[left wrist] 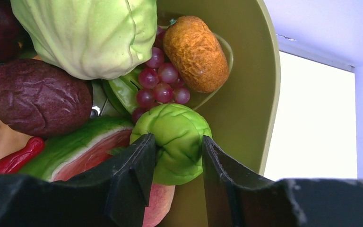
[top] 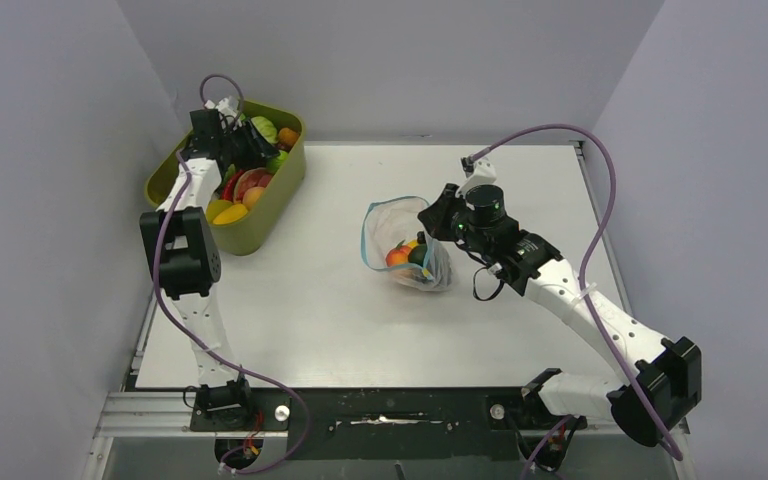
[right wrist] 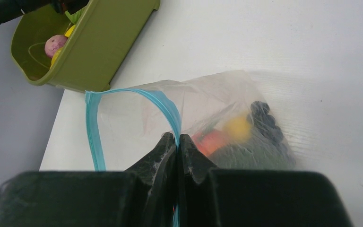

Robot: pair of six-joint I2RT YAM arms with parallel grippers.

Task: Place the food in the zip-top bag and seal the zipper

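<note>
A small green vegetable, sprout-like, sits in the green bin, with my left gripper part open around it. One finger stands at each side, close against its edges; whether both touch is hard to tell. Over the table, the clear zip top bag gapes toward the left, its blue zipper rim pinched by my right gripper, which is shut on it. Inside lie an orange-red fruit, a dark green one, something yellow and dark grapes.
The bin also holds a pale cabbage, pink grapes, a brown-orange fruit, a purple root and a watermelon slice. White table lies clear between bin and bag.
</note>
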